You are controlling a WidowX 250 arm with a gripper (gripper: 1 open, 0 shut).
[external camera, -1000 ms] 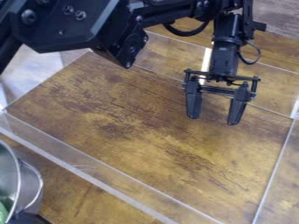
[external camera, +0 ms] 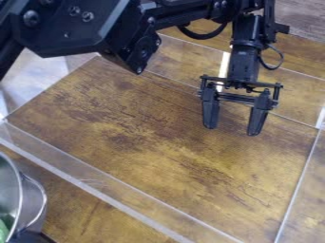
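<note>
The black gripper hangs over the wooden surface in the right half of the view, its two fingers pointing down and spread open, with nothing between them. The dark arm reaches in from the upper left to carry it. Whether the fingertips touch the surface is hard to tell.
A metal pot with something green inside is cut off at the lower left edge. The wooden board is bare in the middle and lower part, crossed by clear strips along its edges.
</note>
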